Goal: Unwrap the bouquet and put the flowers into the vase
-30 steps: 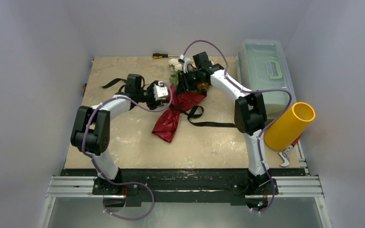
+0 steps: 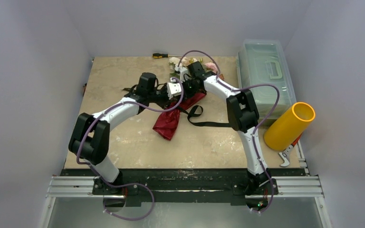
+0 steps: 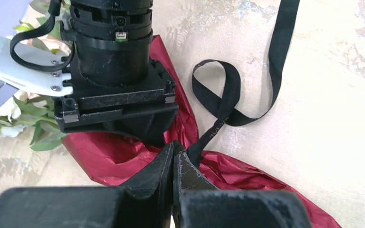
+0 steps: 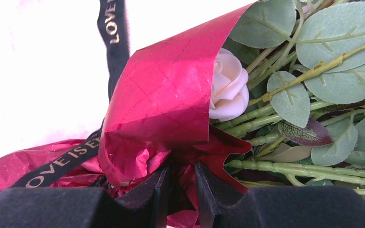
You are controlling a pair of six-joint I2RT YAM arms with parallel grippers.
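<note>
A bouquet in red wrapping [image 2: 166, 125] lies on the table, its pale flowers [image 2: 211, 67] toward the back. In the right wrist view, a pale rose [image 4: 230, 85] and green stems [image 4: 304, 166] show beyond the paper's edge. My right gripper is shut on the red wrapping, which shows between its fingertips. My left gripper is shut over the wrapping, beside the black ribbon [image 3: 228, 95]; whether ribbon is pinched between its tips cannot be seen. The tall yellow vase [image 2: 285, 128] stands at the right, its mouth open.
Behind the vase is a clear lidded box [image 2: 266, 71]. A wrench [image 2: 286, 156] lies by the vase, and a screwdriver [image 2: 160, 55] at the back edge. Both grippers are close together over the bouquet. Bare table [image 2: 204, 149] lies in front.
My left gripper has moved right, up to the right one, and the ribbon's left tail has drawn inward. The right gripper has lowered slightly to the wrapping and closed in on it.
</note>
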